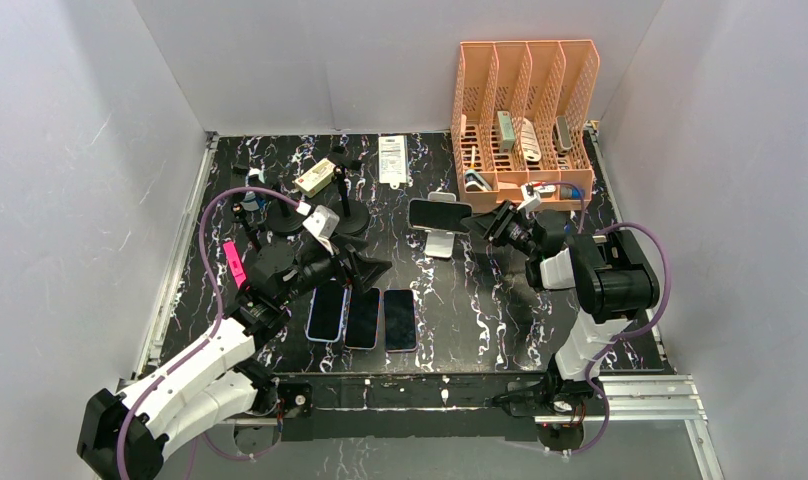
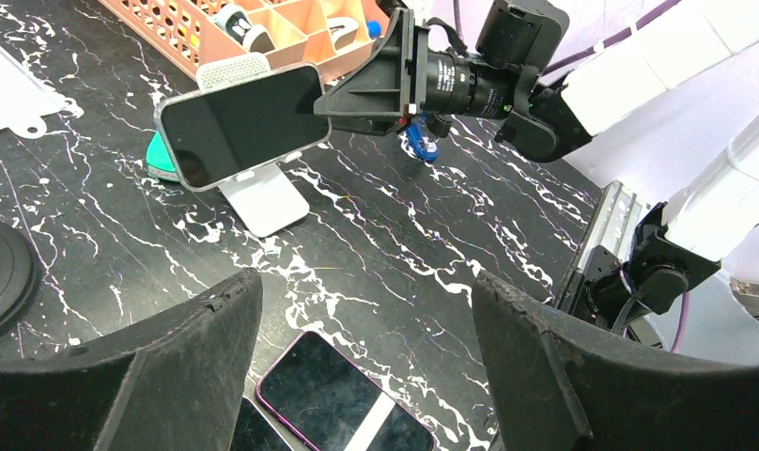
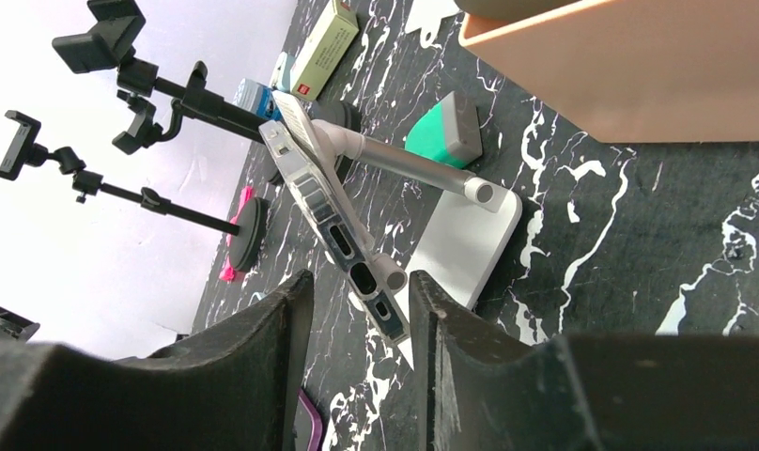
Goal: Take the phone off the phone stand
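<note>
A phone (image 1: 435,214) lies sideways on a white phone stand (image 1: 439,244), its dark screen facing the left wrist camera (image 2: 235,127). My right gripper (image 1: 485,223) is at the phone's right end, fingers part open; in the right wrist view the near edge of the phone (image 3: 343,244) runs down to between the fingertips, and whether they touch it I cannot tell. The stand's base (image 3: 470,230) rests on the table. My left gripper (image 1: 365,268) is open and empty, over the phones at the front left.
Three phones (image 1: 400,320) lie at the front left. Black holders (image 1: 352,215) and a small box (image 1: 315,178) stand at the back left. An orange divided rack (image 1: 525,80) is close behind my right gripper. The front right of the table is clear.
</note>
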